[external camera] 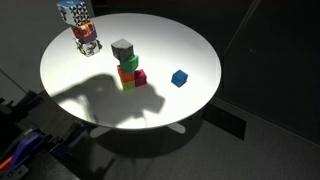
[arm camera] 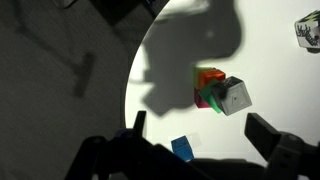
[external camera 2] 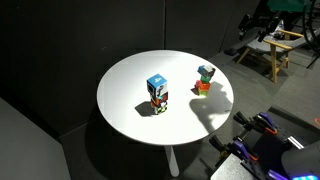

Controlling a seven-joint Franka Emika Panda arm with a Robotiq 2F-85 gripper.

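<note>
On the round white table [external camera: 185,50] stands a small stack with a grey cube [external camera: 122,49] on top, a green cube [external camera: 130,63] below it, then an orange cube [external camera: 126,75] and a yellow-green cube [external camera: 128,85]. The stack looks uneven. A pink cube [external camera: 140,77] sits against its base. Apart from these lies a blue cube [external camera: 179,77], also seen in the wrist view as a blue cube [arm camera: 182,148]. My gripper is open above the table, its fingers wide apart and nothing between them.
A taller stack of patterned blocks [external camera: 75,15] stands near the table's far left edge; exterior view 2 shows these patterned blocks [external camera 2: 157,95] too. Bare table surrounds the blue cube. A wooden chair [external camera 2: 272,47] stands in the background.
</note>
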